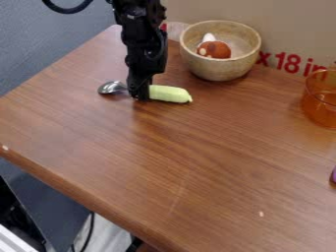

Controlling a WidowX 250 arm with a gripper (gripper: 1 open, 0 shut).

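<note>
My black gripper (140,91) is down at the table, left of the wooden bowl, over a pale green cylindrical spoon handle (171,94) that extends to the right from under it. The shiny metal head of this green-handled spoon (113,88) lies just left of the fingertips. Whether the fingers are open or shut on the spoon is hard to tell. The bowl (197,61) holds a brown-and-white object (214,48).
An orange translucent container (320,100) stands at the right edge, with a small purple object (332,176) below it. A cardboard panel (289,25) backs the table. The middle and front of the table (157,177) are clear.
</note>
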